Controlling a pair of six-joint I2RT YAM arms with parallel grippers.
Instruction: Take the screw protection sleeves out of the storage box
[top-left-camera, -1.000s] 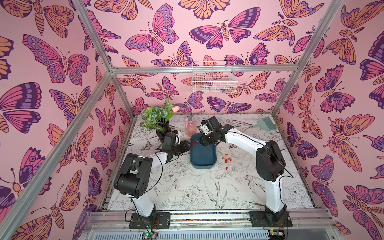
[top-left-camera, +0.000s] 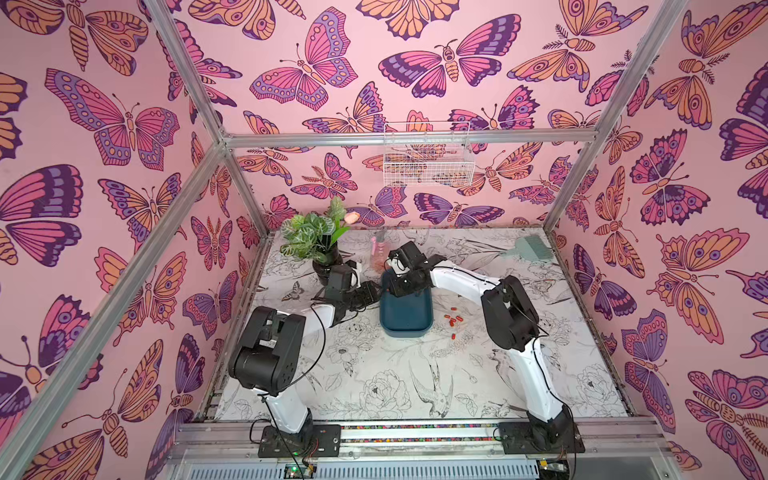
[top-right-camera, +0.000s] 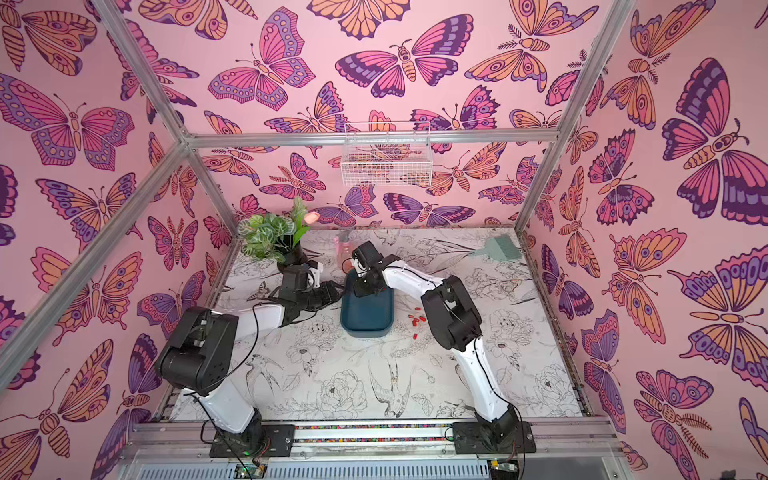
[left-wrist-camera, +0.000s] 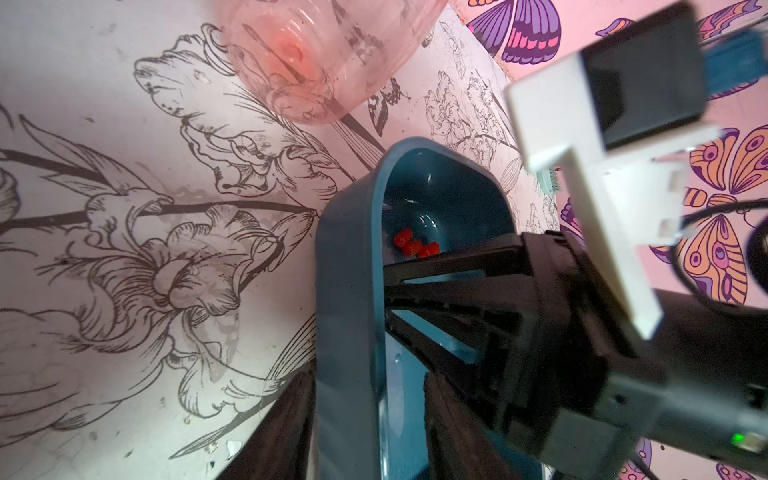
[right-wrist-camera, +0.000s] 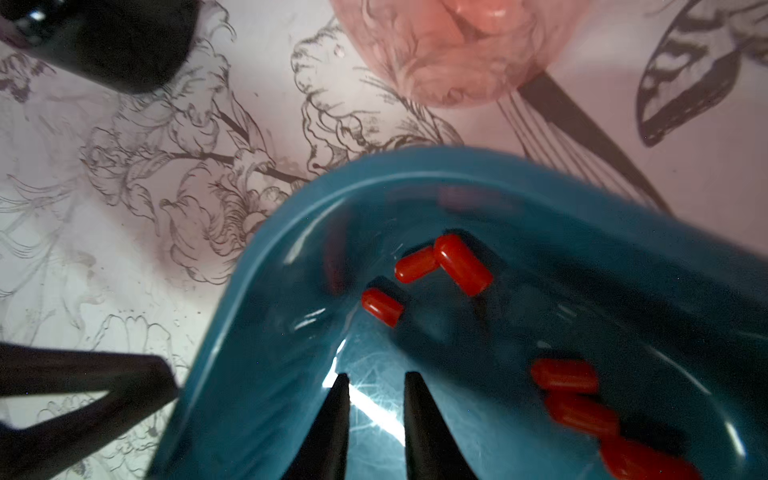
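Observation:
The dark teal storage box (top-left-camera: 406, 320) stands mid-table. Red sleeves lie inside: several near a rounded end (right-wrist-camera: 462, 264) and others along a side (right-wrist-camera: 576, 412) in the right wrist view. My right gripper hangs over the box, its fingers apart with nothing visible between them. My left gripper is at the box's left wall, fingers apart either side of it in the left wrist view; whether they touch it is unclear. More red sleeves (top-left-camera: 453, 320) lie on the table right of the box.
A potted plant (top-left-camera: 308, 236) stands behind my left arm. A transparent pink vessel (left-wrist-camera: 328, 48) stands just behind the box. A grey-green object (top-left-camera: 529, 248) lies at the back right. The table's front is clear.
My right arm has moved leftward, bringing its gripper further over the box's back end. The left arm looks almost unchanged.

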